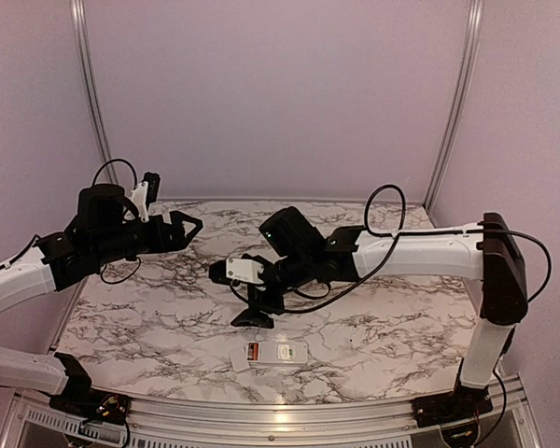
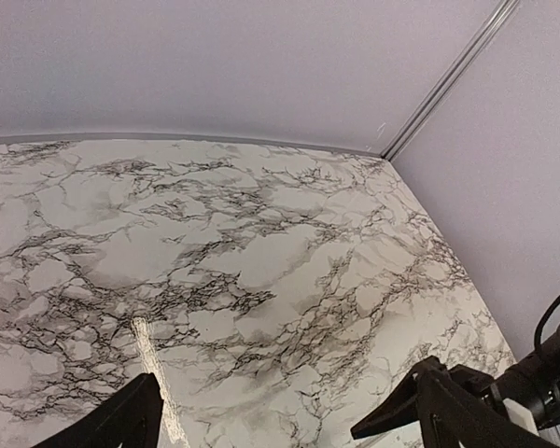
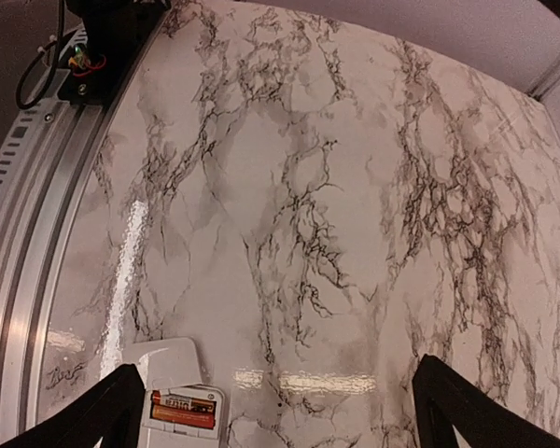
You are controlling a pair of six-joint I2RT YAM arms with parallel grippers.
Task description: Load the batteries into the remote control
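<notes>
The white remote [image 1: 278, 353] lies near the table's front edge, its compartment showing orange-and-black batteries [image 3: 182, 408]. The white cover [image 3: 163, 362] lies against one end. My right gripper [image 1: 249, 308] hangs open above and behind the remote, with nothing between its fingers. My left gripper [image 1: 182, 229] is raised at the left, open and empty; its wrist view shows mostly bare table and, at lower right, part of the right arm.
The marble table [image 1: 383, 364] is clear apart from the remote and cover. Metal rail [image 1: 271, 411] runs along the front edge; walls enclose the sides and back.
</notes>
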